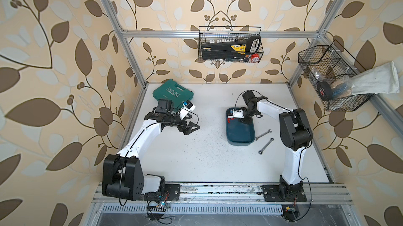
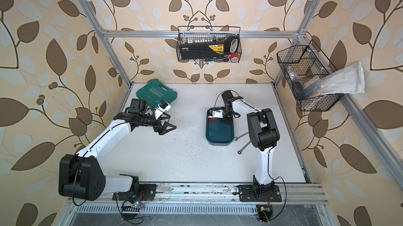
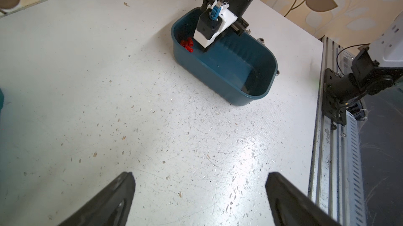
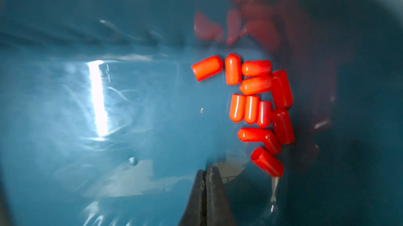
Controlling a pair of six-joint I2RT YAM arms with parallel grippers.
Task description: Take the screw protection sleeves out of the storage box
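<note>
Several red screw protection sleeves lie bunched at one end inside the dark teal storage box (image 1: pixel 240 137), also visible in the left wrist view (image 3: pixel 226 87). My right gripper is down inside the box beside the sleeves, its fingertips shut together with nothing showing between them. The arm's body hides part of the box in the top views. My left gripper (image 1: pixel 191 123) hangs over the table left of the box, open and empty, its fingers blurred at the bottom of its wrist view.
A green tool case (image 1: pixel 172 89) lies at the back left. Two wrenches (image 1: pixel 266 144) lie right of the box. Wire baskets (image 1: pixel 230 47) hang on the frame above. The middle and front of the table are clear.
</note>
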